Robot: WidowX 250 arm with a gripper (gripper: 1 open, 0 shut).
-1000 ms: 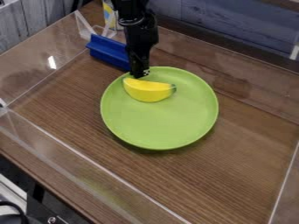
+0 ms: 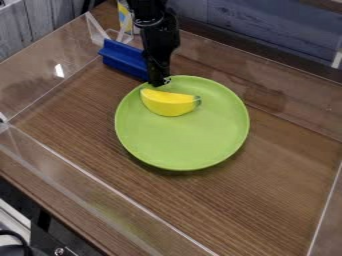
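My black gripper (image 2: 158, 78) comes down from the top centre, its tip just above and behind a yellow banana-like object (image 2: 170, 102) that lies on a green plate (image 2: 182, 145). Its fingers look shut, with nothing visible between them. A blue object (image 2: 123, 58) sits just left of the gripper, partly behind it.
A pale bottle or similar item (image 2: 123, 16) stands at the back left, with white material beside it. The wooden table (image 2: 254, 205) is clear to the right and in front of the plate. Raised edges run along the back and sides.
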